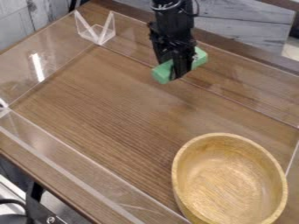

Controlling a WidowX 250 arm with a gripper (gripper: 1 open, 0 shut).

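My black gripper [176, 58] is at the upper middle of the camera view, shut on a green object [165, 72], which shows on both sides of the dark fingers. It is held above the wooden table [105, 131]; whether it touches the surface I cannot tell.
A tan round wooden bowl [229, 194] sits at the bottom right. A clear plastic piece [97, 28] stands at the upper left, and other clear items line the left edge. A grey board runs along the back right. The middle of the table is clear.
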